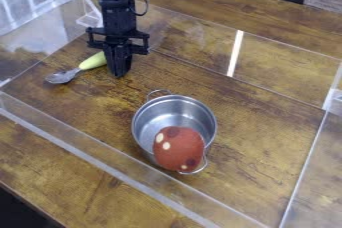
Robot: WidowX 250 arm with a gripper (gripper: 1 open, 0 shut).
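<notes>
My black gripper (118, 48) is low over the left rear of the wooden table, shut, beside a pale green elongated object (92, 60); whether it touches it I cannot tell. A silver spoon-like utensil (63, 76) lies just left of the green object. A steel pot (174, 111) stands in the front middle, with a red round item (179, 148) at its front.
Clear plastic walls edge the table (267, 112) at the left, front and right. The right half and back right of the table are mostly clear. A small white strip (235, 54) shows at the back right.
</notes>
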